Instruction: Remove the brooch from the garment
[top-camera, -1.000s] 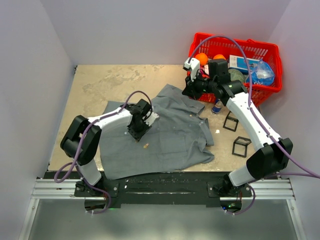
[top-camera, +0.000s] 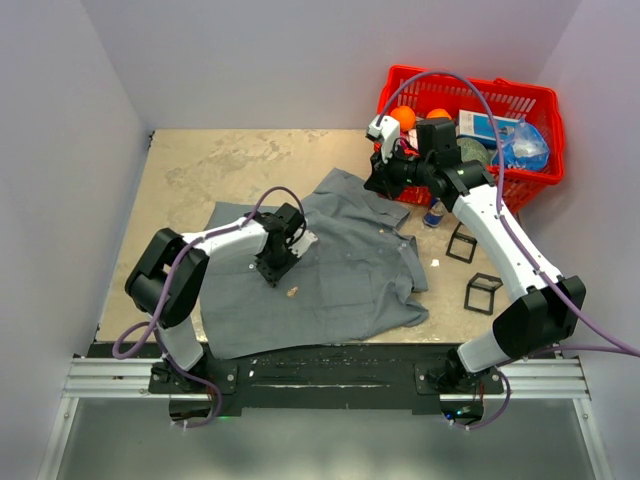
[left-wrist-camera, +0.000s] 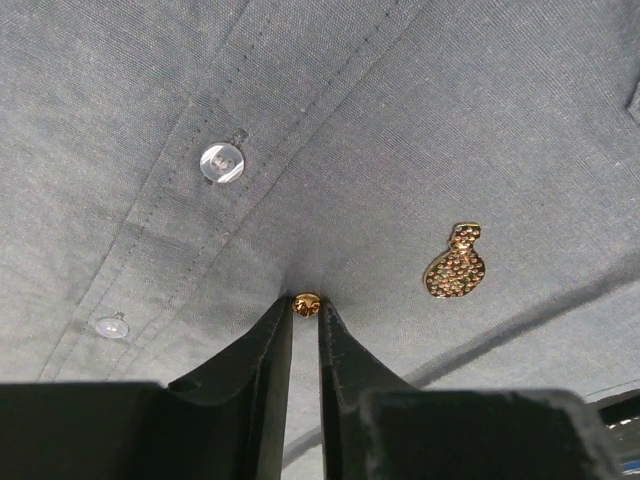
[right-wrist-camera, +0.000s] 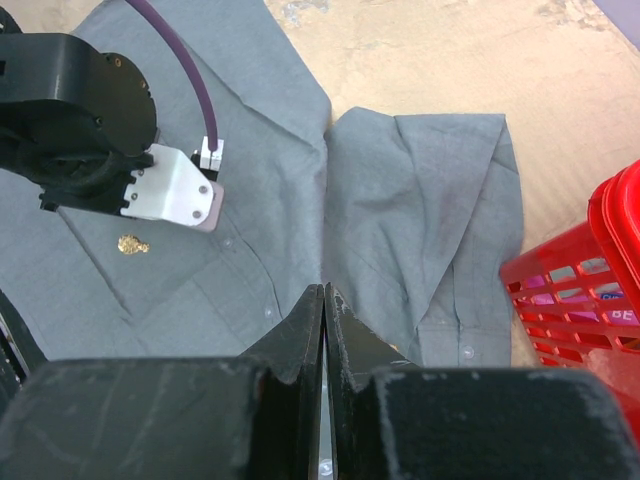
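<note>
The grey garment (top-camera: 330, 290) lies spread on the table. On it sits a gold brooch with a studded round body (left-wrist-camera: 456, 272), to the right of my left gripper. A small round gold piece (left-wrist-camera: 306, 304) lies between the tips of that gripper, with a finger close on each side. Whether they grip it or only flank it, I cannot tell. The cloth around the tips is slightly creased. My right gripper is shut above the garment's far right part, nothing visible between its fingers.
Clear buttons (left-wrist-camera: 222, 162) run along the garment's placket. A red basket (top-camera: 550, 110) full of items stands at the back right, close to my right arm. Two black frames (top-camera: 482, 294) lie on the table at the right. The back left table is bare.
My left arm has shifted very slightly, its gripper staying over the same spot on the garment. The right arm and the garment look unchanged.
</note>
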